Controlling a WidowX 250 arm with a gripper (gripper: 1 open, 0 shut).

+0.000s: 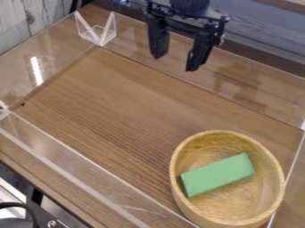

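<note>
My gripper (177,50) hangs over the back of the wooden table, its two black fingers spread apart with nothing seen between them. At the front right a round beige bowl (188,146) holds a green block (217,175), which lies flat inside it at a slant. The gripper is well away from the bowl, toward the back.
A clear plastic piece (96,28) stands at the back left near the table edge. The middle and left of the wooden table (113,116) are clear. Dark cables show at the front left corner.
</note>
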